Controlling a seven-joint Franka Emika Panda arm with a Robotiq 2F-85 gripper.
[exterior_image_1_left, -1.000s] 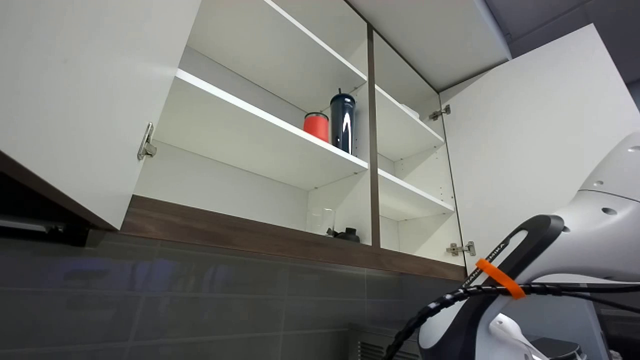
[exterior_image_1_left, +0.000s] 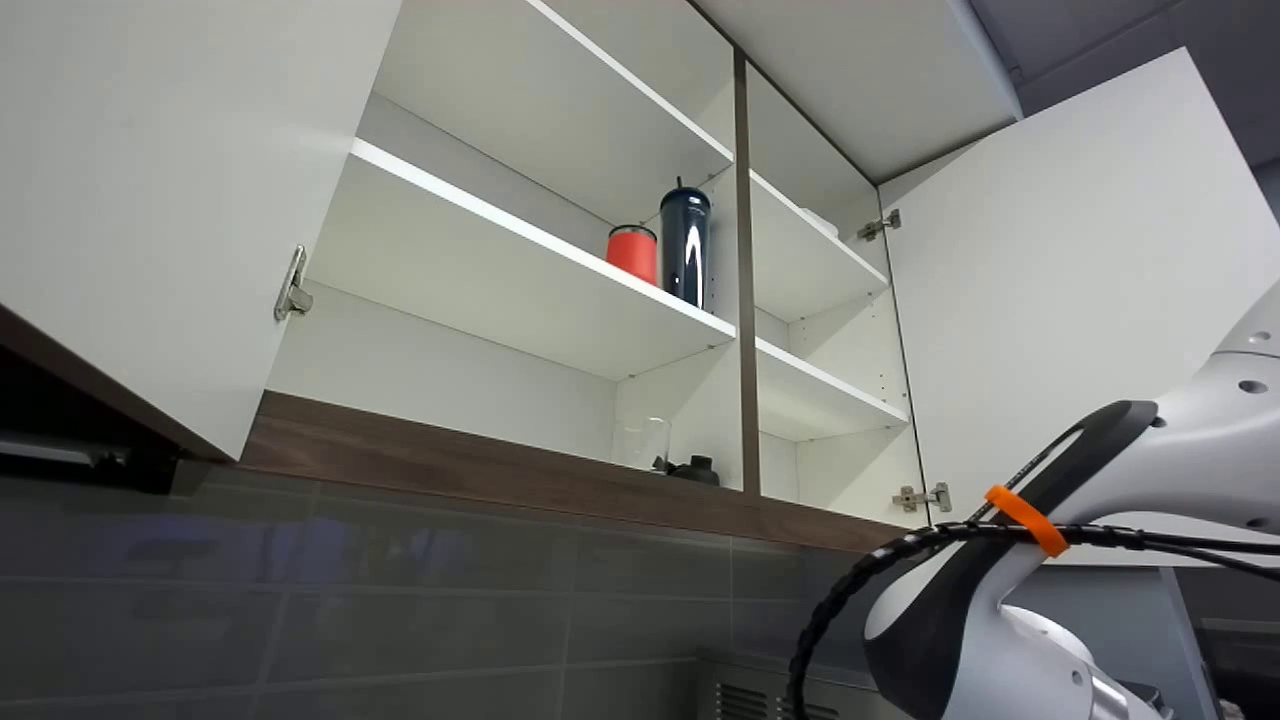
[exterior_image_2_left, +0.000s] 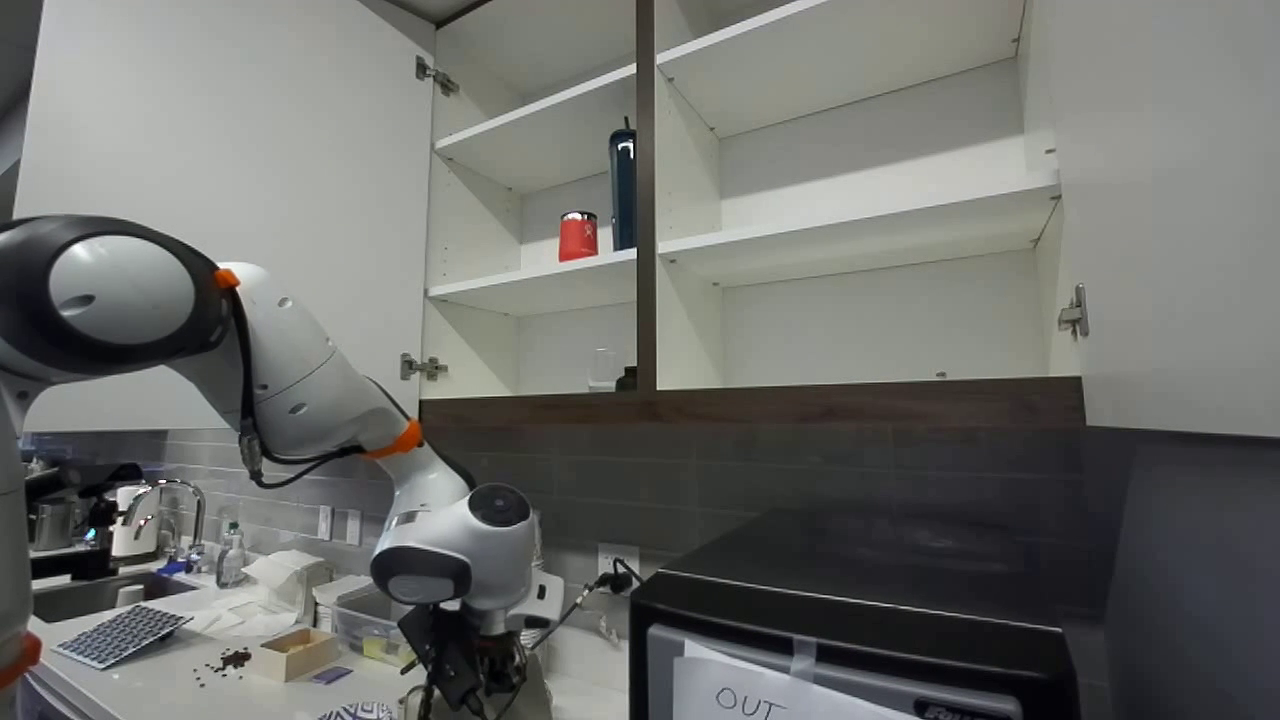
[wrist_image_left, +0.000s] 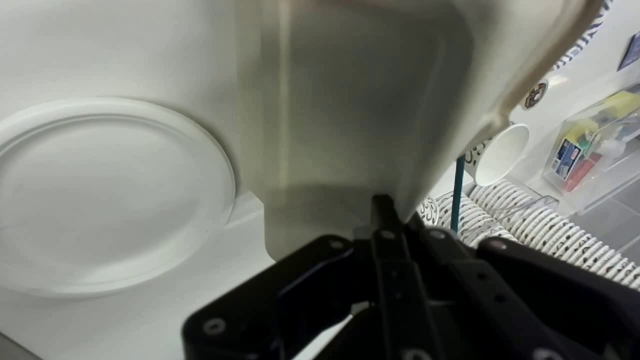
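Note:
My gripper is shut, its dark fingertips close together in the wrist view. A large pale, blurred object (wrist_image_left: 354, 120) fills the space in front of it and runs down to the fingertips. Whether its thin edge lies between the fingers is hard to tell. A white round plate (wrist_image_left: 108, 198) lies on the white surface to the left in that view. In exterior view 2 the wrist of the arm (exterior_image_2_left: 462, 558) hangs low over the counter, left of the black appliance; the fingertips are not clear there.
Overhead, the cabinet doors stand open; a red cup (exterior_image_2_left: 577, 236) and a dark tumbler (exterior_image_2_left: 623, 190) share a shelf (exterior_image_2_left: 540, 284). Stacked patterned cups (wrist_image_left: 540, 234) and a clear bin (wrist_image_left: 600, 144) sit on the wrist view's right. The black appliance (exterior_image_2_left: 840, 576) occupies the counter's right.
In exterior view 1 the arm has risen and shifted slightly to the right. The cabinet and the things on its shelves look unchanged.

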